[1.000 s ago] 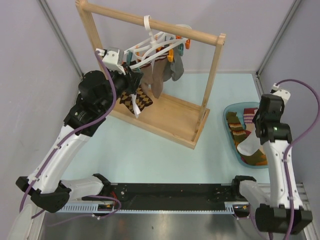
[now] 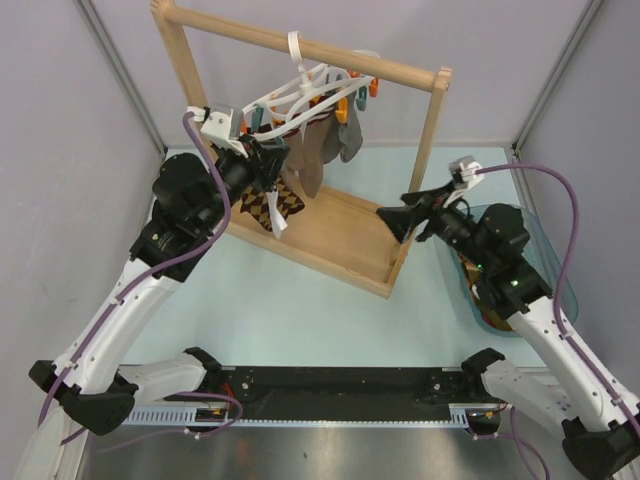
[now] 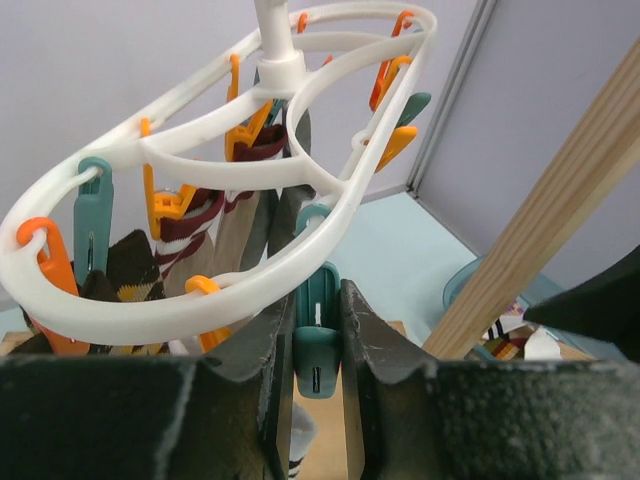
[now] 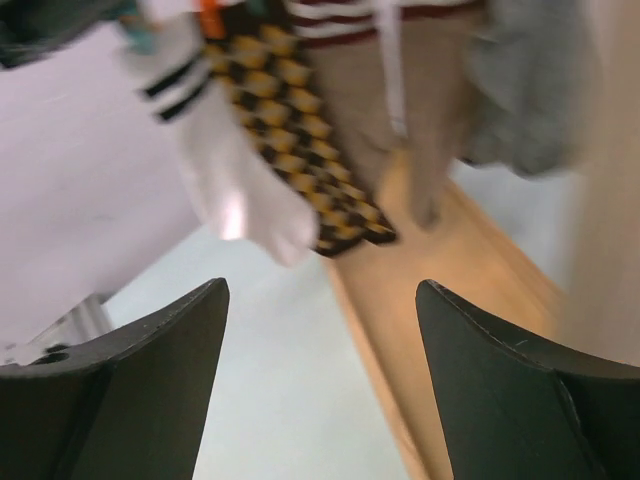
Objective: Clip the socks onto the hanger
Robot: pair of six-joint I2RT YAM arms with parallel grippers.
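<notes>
The white hanger (image 2: 300,100) hangs from the wooden frame, with several socks clipped on it. My left gripper is shut on a dark green clip (image 3: 318,362) at the hanger's near rim. A white sock with black stripes (image 4: 235,180) hangs by that gripper, near an orange clip (image 4: 211,18); its toe dangles free. Whether the green clip's mouth has the sock is hidden in the left wrist view. Beside it hangs a black-and-tan checkered sock (image 4: 290,120). My right gripper (image 2: 405,222) stands open by the frame's right post, nothing between its fingers.
The wooden post (image 2: 425,160) is close to my right gripper. At the right, a blue-green basket (image 2: 548,265) holds more socks, partly covered by my right arm. The pale table (image 2: 300,335) in front of the frame is clear.
My right arm has swung left from above the basket to the frame's right post. The left gripper has stayed nearly in place at the hanger.
</notes>
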